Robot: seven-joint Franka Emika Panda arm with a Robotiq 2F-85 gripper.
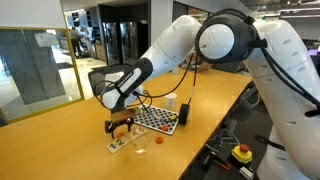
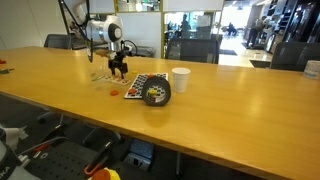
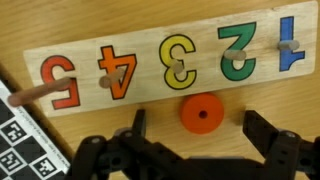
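Note:
A wooden number board point(image 3: 148, 75) with coloured digits 1 to 5 and pegs lies on the table across the upper wrist view; a taller stick point(image 3: 45, 92) rises by the 5. Just beside the board's edge, near the 3 and 2, is a red-orange disc point(image 3: 202, 113) with a small centre hole. My gripper hangs over it, open, with one finger on each side of the disc. In the first exterior view the gripper point(image 1: 117, 130) is low over the board point(image 1: 125, 141).
A checkered calibration board point(image 1: 157, 119) lies near the number board. A white cup point(image 2: 181, 78) and a black round object point(image 2: 156, 92) stand further along. Loose discs, one red point(image 1: 159, 141), lie nearby. Much of the table is clear.

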